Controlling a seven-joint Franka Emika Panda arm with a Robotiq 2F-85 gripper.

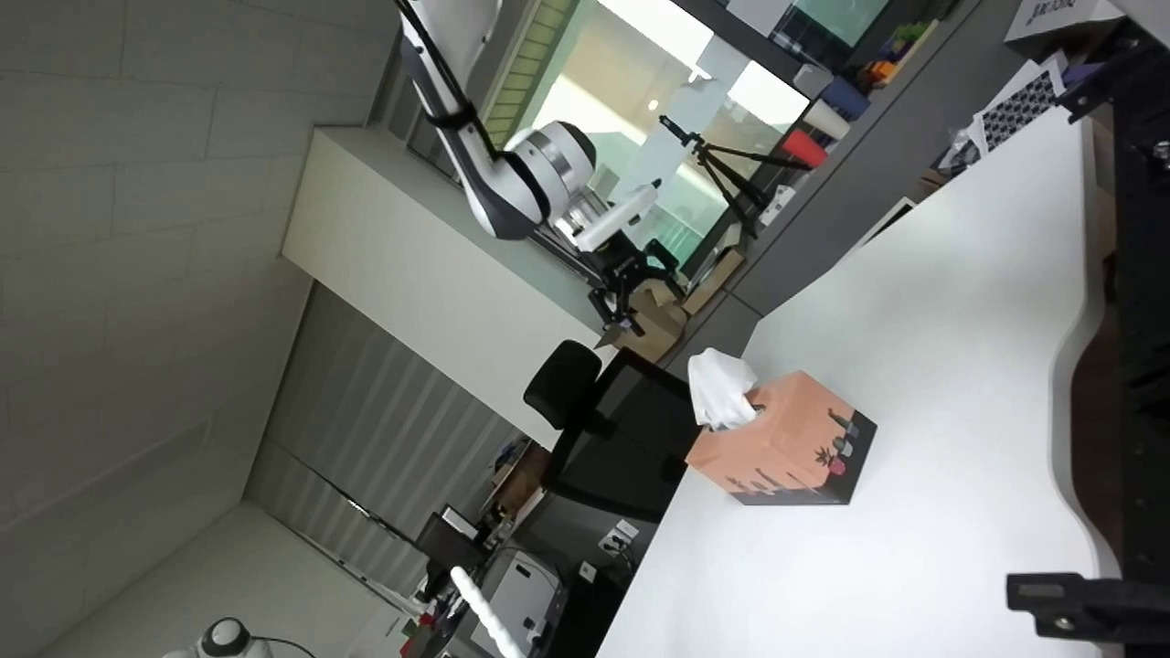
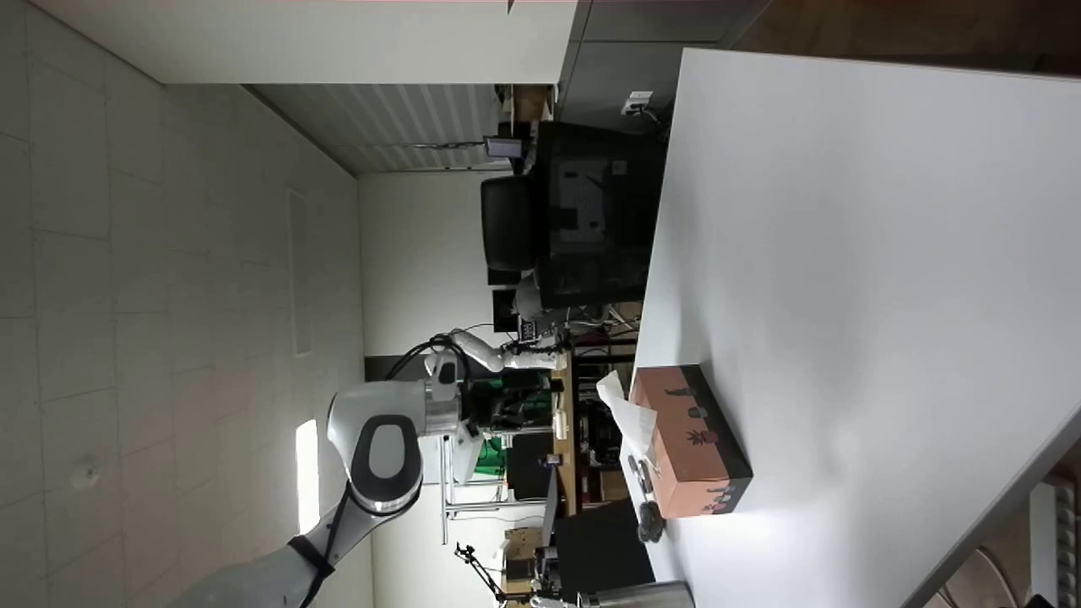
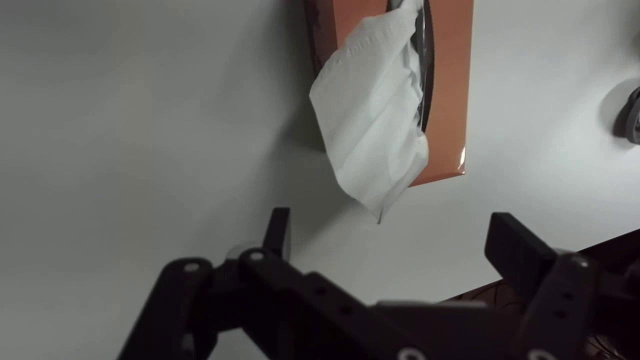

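An orange tissue box (image 1: 768,444) with a dark base stands on the white table (image 1: 932,373), and a white tissue (image 1: 721,389) sticks out of its opening. From above, in the wrist view, the tissue (image 3: 375,114) droops over the near end of the box (image 3: 447,102). My gripper is open, its fingers wide apart with only bare table seen between them; the tissue's tip points toward that gap. Exterior view 1 shows the gripper (image 1: 647,287) held in the air above the box, clear of the tissue.
A small dark object (image 2: 649,520) lies beside the box, near the table edge. Behind the table stands a black chair (image 1: 620,433). Much of the table on the other side of the box (image 2: 871,253) is free.
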